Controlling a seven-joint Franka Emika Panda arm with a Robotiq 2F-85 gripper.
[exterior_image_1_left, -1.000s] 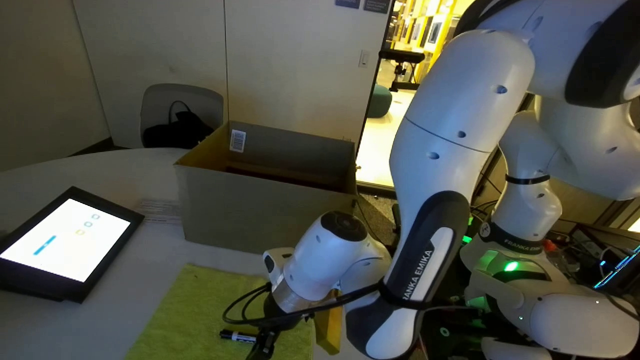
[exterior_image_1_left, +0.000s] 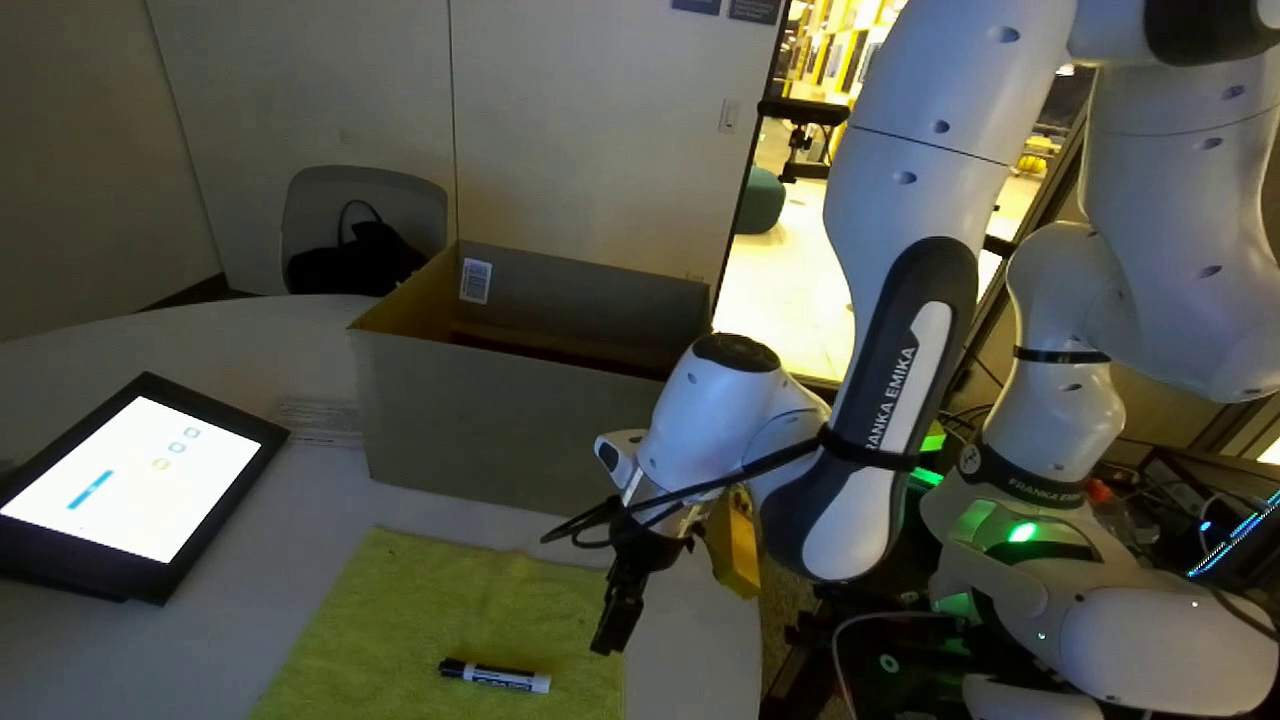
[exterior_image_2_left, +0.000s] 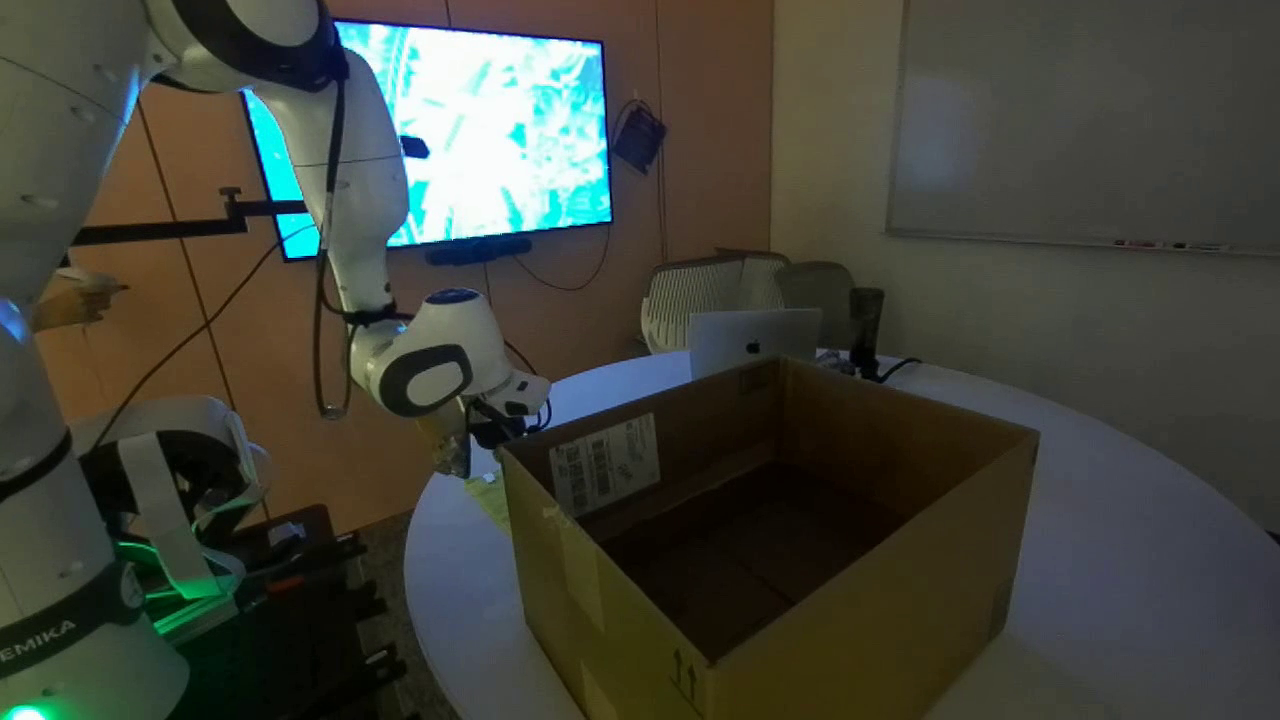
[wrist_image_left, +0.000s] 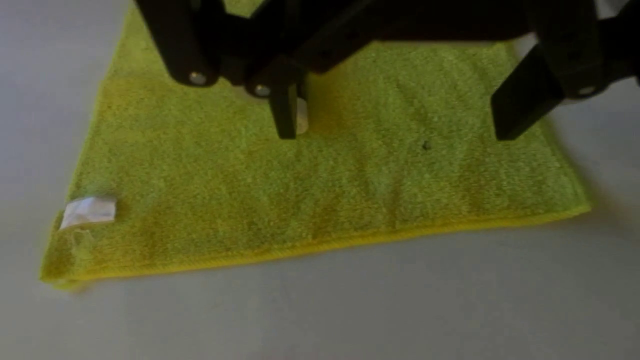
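Note:
A black-and-white marker (exterior_image_1_left: 494, 677) lies on the yellow-green cloth (exterior_image_1_left: 396, 600) in exterior view 1. Raised above the cloth's right edge, my gripper (exterior_image_1_left: 617, 624) is apart from the marker and to its right. The wrist view shows the gripper open, its fingers wide apart and mostly cloth in the gap. A small white end, probably the marker's (wrist_image_left: 301, 116), peeks out beside the left finger; the rest is hidden there. Exterior view 2 hides the marker and fingertips behind the box.
Behind the cloth stands a large open cardboard box (exterior_image_1_left: 504, 420), its visible floor bare in exterior view 2. A lit tablet (exterior_image_1_left: 138, 480) rests at the table's left. A laptop (exterior_image_2_left: 753, 340) sits beyond the box. Bare table (wrist_image_left: 336, 306) borders the cloth.
My gripper has risen and shifted right, away from the marker, which stays in place on the cloth. More of the marker shows now; the arm covered its right end before.

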